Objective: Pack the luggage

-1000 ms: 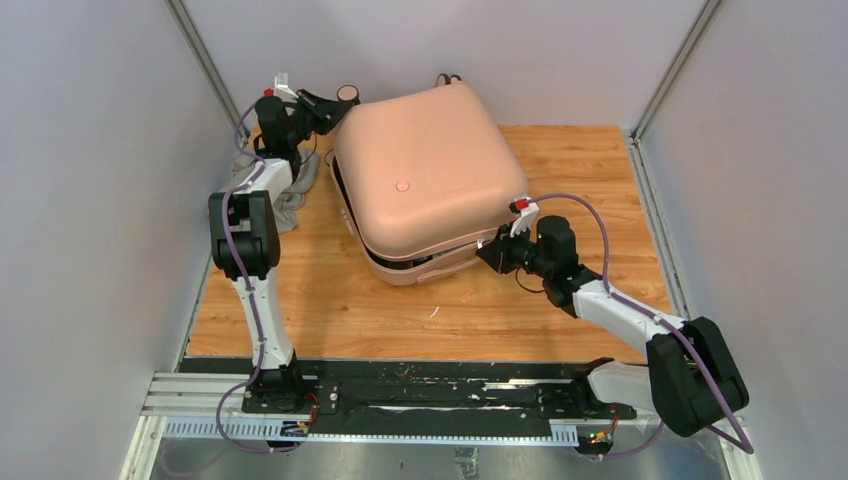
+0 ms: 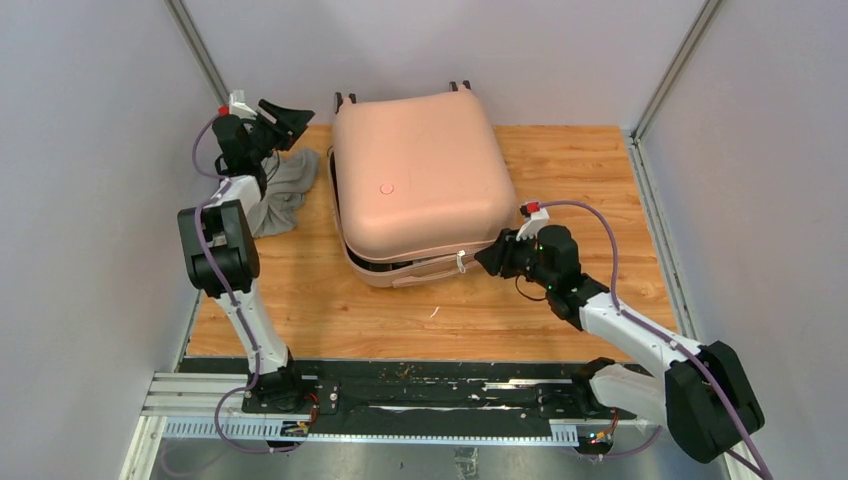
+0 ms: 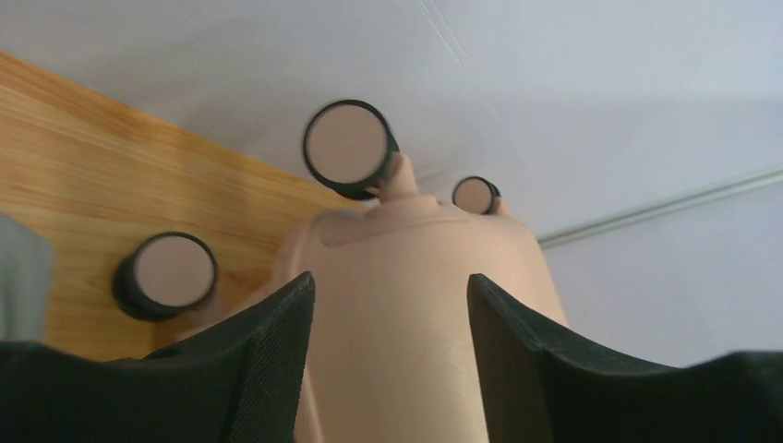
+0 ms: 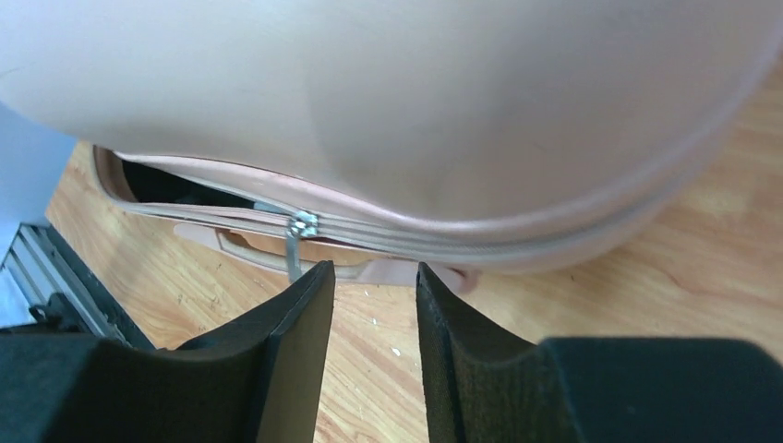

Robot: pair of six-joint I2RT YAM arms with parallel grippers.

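Observation:
A pink suitcase [image 2: 420,175] lies in the middle of the wooden floor, its lid resting unevenly over a gapped rim. A zipper pull [image 4: 303,226] hangs on the front zipper track. My left gripper is open beside the suitcase's back-left corner, near its wheels [image 3: 346,145], nothing between its fingers. My right gripper is open at the front-right edge, just below and right of the zipper pull, nothing visible between its fingers.
A grey cloth [image 2: 285,195] lies on the floor left of the suitcase, under the left arm. Bare wood [image 2: 580,180] shows at the right and in front. Walls enclose the sides and back.
The suitcase has turned slightly, its front moving left. My left gripper has pulled back leftward from the back corner. My right gripper is now apart from the zipper pull.

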